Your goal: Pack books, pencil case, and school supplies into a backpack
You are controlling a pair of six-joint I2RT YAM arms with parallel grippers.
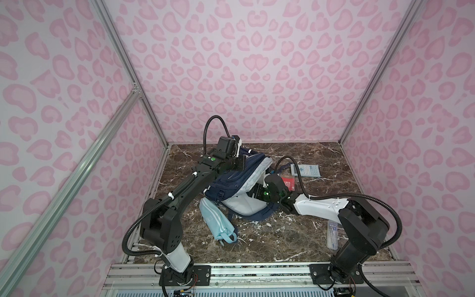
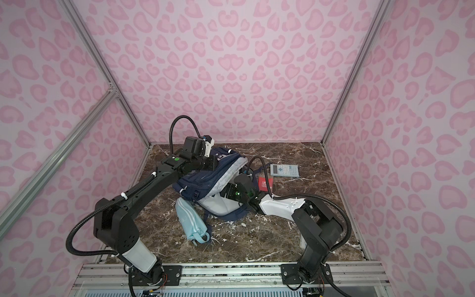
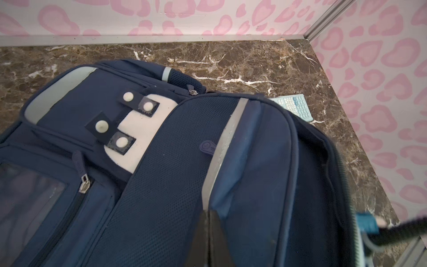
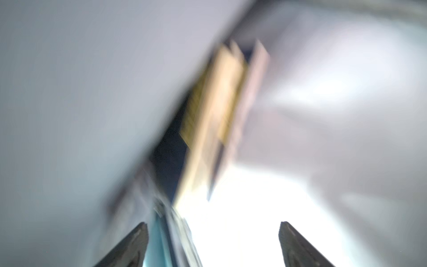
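A navy backpack lies in the middle, its light-lined compartment facing right. My left gripper is shut over the top of the pack, holding up the front flap by the strip pinched between its fingertips. My right gripper is open inside the compartment, where blurred book edges show between pale lining walls. A light-blue pencil case lies in front of the pack at the left. A blue calculator and a red item lie to the right behind my right arm.
A clear ruler-like item lies at the front right near the arm base. Pink patterned walls enclose the table on the back and sides. Bare marble shows at front centre and back right.
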